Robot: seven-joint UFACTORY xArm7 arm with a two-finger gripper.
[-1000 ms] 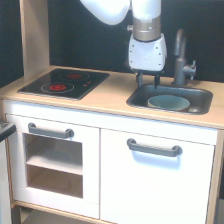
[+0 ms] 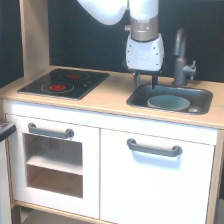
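My gripper [image 2: 146,80] hangs from the top of the view, over the back left part of the sink [image 2: 204,101]. Its dark fingers point down and stand apart, with nothing visible between them. A round grey-green dish [image 2: 168,102] lies in the sink basin, in front of the gripper and to its right. Clear space shows between the fingers and the dish.
A dark faucet [image 2: 180,60] rises behind the sink, right of the gripper. The black stovetop [image 2: 64,83] is at the left, with bare wooden counter [image 2: 108,97] between it and the sink. Below are white cabinet doors with dark handles [image 2: 154,149].
My gripper has shifted slightly to the left. The dish and the sink are where they were.
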